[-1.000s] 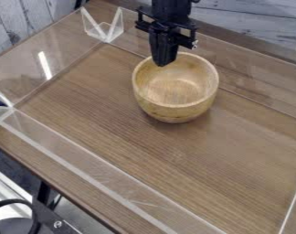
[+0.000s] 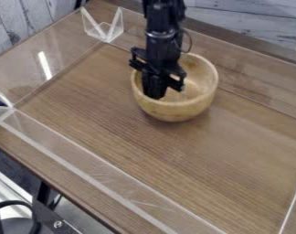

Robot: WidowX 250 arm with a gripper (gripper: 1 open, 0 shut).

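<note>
A tan wooden-looking bowl (image 2: 187, 105) sits on the wooden table (image 2: 138, 174). The black gripper (image 2: 157, 87) reaches down from the top into the bowl's left part, near the inner wall. Its fingers are dark and small; whether anything is between them cannot be seen clearly.
A white angular wire-like object (image 2: 101, 26) stands at the upper left. Clear plastic strips or edges run along the table's left side. A black cable lies at the lower left. The table's front and right are clear.
The gripper has moved down from above the bowl's back edge into the bowl, toward the front left. The bowl looks about in the same place.
</note>
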